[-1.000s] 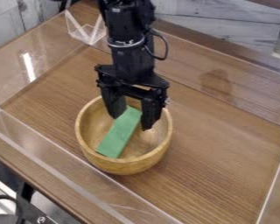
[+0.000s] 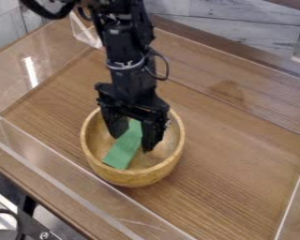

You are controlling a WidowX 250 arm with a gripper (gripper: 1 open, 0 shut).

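A black robot arm reaches down from the top centre to its gripper (image 2: 132,127), which is open, low in a tan round bowl (image 2: 165,164). A green oblong object (image 2: 120,154) lies in the bowl, its upper end partly hidden under the gripper. Whether the fingers touch it is hard to tell.
The bowl stands on a wooden table (image 2: 234,131), with broad clear room to the right and at the left. A white edge runs along the upper right, and a dark cable lies at the lower left corner.
The arm and gripper have shifted slightly left and lower over the green object, covering more of its upper end.
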